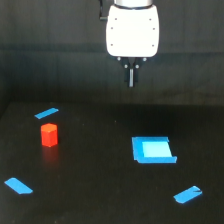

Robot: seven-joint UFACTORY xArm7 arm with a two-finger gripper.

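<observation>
A small red block stands on the dark table towards the left. Farther right, a white square lies framed by blue tape. My gripper hangs high at the top centre, well above the table and apart from both the block and the square. Its dark fingers blend into the dark backdrop, so whether they are apart or together is unclear. No object shows at their tips.
Strips of blue tape lie at the back left, front left and front right. The black table between the block and the white square is bare.
</observation>
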